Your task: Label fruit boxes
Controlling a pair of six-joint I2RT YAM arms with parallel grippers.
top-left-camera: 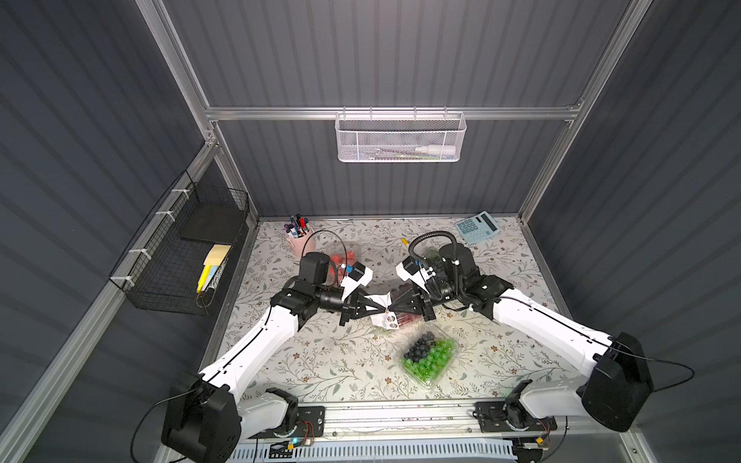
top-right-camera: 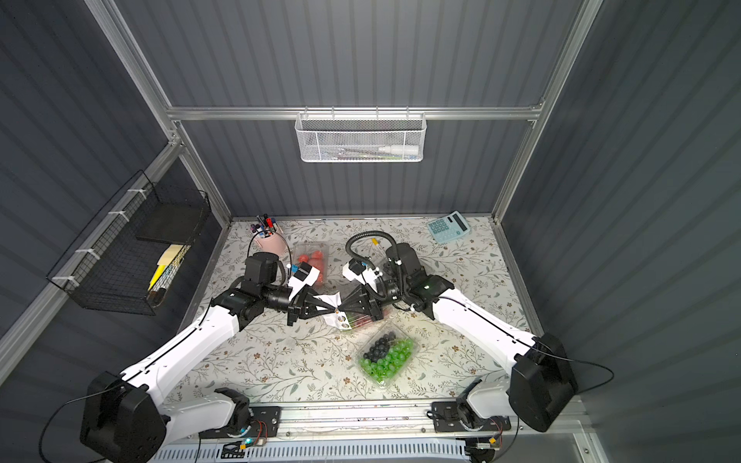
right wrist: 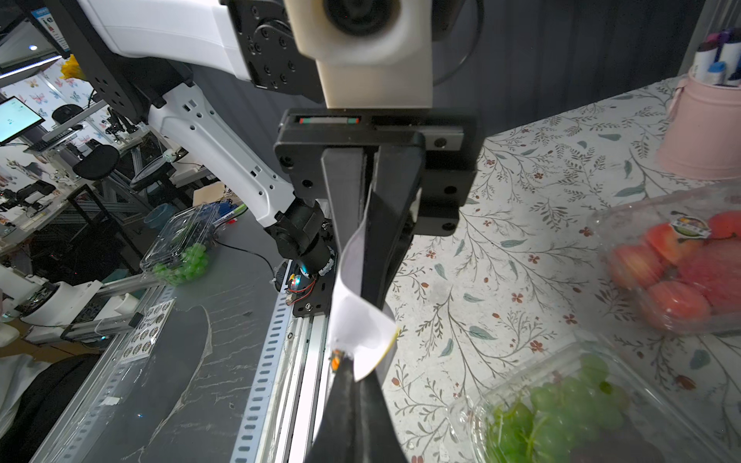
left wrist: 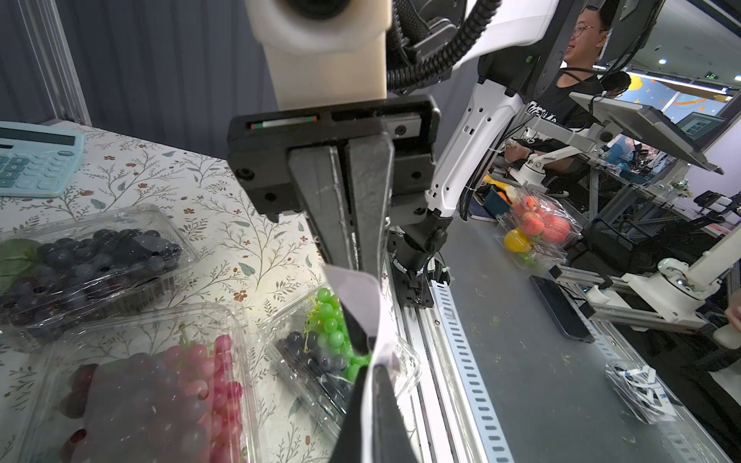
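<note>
A small white label sheet [top-left-camera: 384, 318] stretches, curled, between my two grippers above the middle of the table. My left gripper is shut with the sheet's edge between its fingers. From the other side, my right gripper is shut at the sheet's free end, beside a small orange printed spot; the sheet appears pinched there. A clear box of green and black grapes [top-left-camera: 427, 356] lies at the front. Below the grippers is a box of red and dark grapes [left wrist: 146, 401], partly hidden from above. Farther back sit a peach box [right wrist: 683, 266] and a dark-berry box [left wrist: 92, 262].
A pink pen cup [top-left-camera: 301, 245] stands at the back left and a blue calculator [top-left-camera: 477, 227] at the back right. Wire baskets hang on the left and back walls. Bare tablecloth [top-left-camera: 308, 362] lies at the front left.
</note>
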